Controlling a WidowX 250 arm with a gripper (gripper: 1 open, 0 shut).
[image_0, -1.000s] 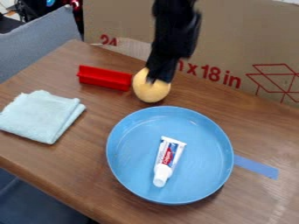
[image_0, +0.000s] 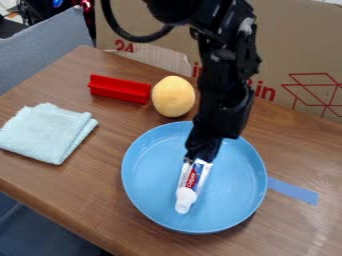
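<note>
A blue plate (image_0: 237, 193) holds a white toothpaste tube (image_0: 190, 188) with a red and blue label, lying lengthwise toward the front. My black gripper (image_0: 201, 152) has its tip low over the plate, at the upper end of the tube, which it partly covers. The fingers are dark and blend together, so whether they touch the tube is unclear; they appear close together.
A folded pale cloth (image_0: 44, 133) lies at the left of the wooden table (image_0: 94, 195). A red block (image_0: 119, 88) and a yellow round object (image_0: 174, 96) stand behind the plate. A cardboard box (image_0: 294, 70) lines the back. Blue tape is at the right.
My gripper has come down from above the yellow object, forward and rightward to the upper end of the toothpaste tube. The tube and plate look unmoved.
</note>
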